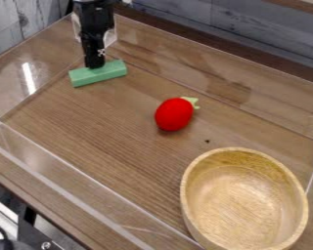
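Observation:
My gripper (95, 56) hangs at the upper left of the camera view, its tip just over a mint-green block (105, 71) lying flat on the wooden table (107, 146). The fingers look shut, with nothing visible between them; whether they touch the block cannot be told.
A red oval object (174, 114) with a small pale green piece behind it lies near the middle. A beige round bowl (245, 160) sits at the lower right. Raised walls border the back. The left and lower middle of the table are otherwise clear.

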